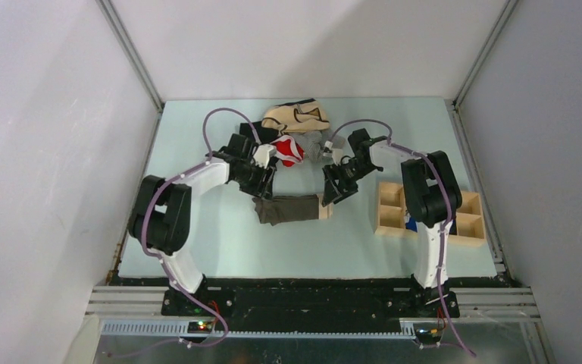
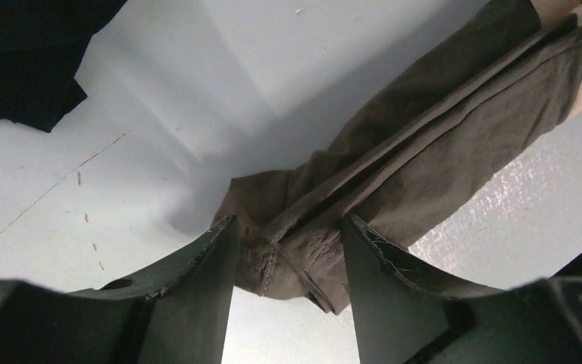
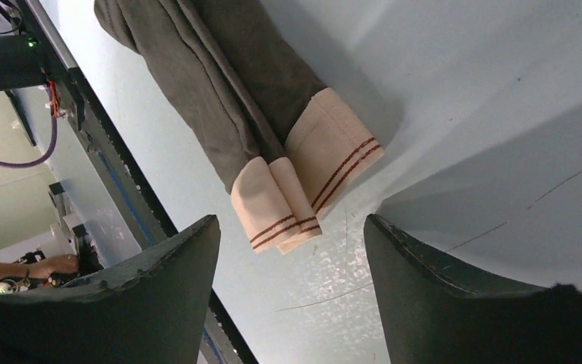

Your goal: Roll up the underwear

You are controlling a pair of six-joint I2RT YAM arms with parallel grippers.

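The brown underwear (image 1: 292, 209) lies folded into a narrow strip across the middle of the table, its beige waistband (image 1: 324, 208) at the right end. At its left end hovers my left gripper (image 1: 267, 196); in the left wrist view the fingers (image 2: 216, 296) stand apart, with the brown end (image 2: 273, 258) beyond and between them. Over the waistband end is my right gripper (image 1: 330, 202). The right wrist view shows its fingers (image 3: 174, 296) spread, and the striped waistband (image 3: 273, 205) lies just past the tips. Neither gripper grasps the cloth.
A heap of clothes lies at the back, with a beige piece (image 1: 295, 118), a red-and-white piece (image 1: 288, 150) and black cloth (image 2: 30, 61). A wooden divided box (image 1: 389, 216) stands at right, partly under the right arm. The front of the table is clear.
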